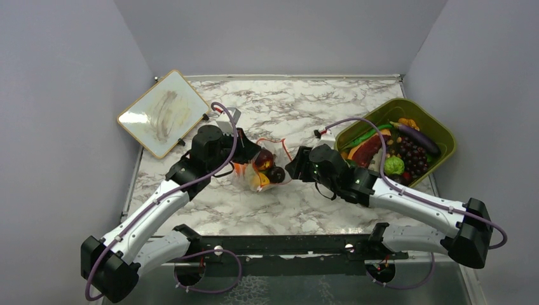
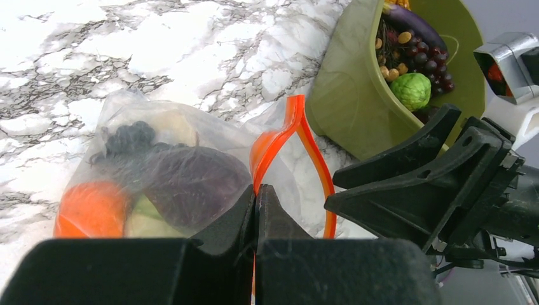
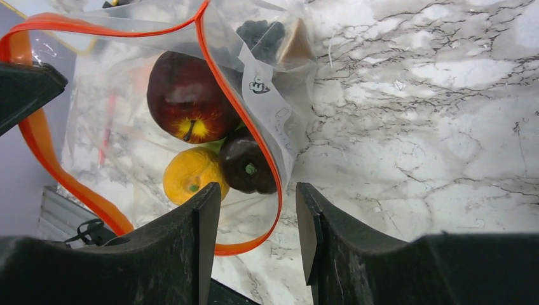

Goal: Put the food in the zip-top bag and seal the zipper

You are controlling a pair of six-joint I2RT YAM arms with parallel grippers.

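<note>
A clear zip bag [image 2: 159, 165] with orange zipper edges lies mid-table, holding a red apple [image 3: 191, 95], a dark round vegetable [image 3: 248, 162], a yellow fruit [image 3: 187, 175], dark grapes and an orange item. My left gripper is shut on the bag's orange rim, holding the mouth upright. My right gripper is part open at the bag's mouth, the lower right corner of the orange rim between its fingertips in its wrist view, apparently not gripped.
A green bin [image 1: 438, 152] full of toy produce stands at the right. A whiteboard [image 1: 162, 114] lies at the back left. The middle of the table's back is clear.
</note>
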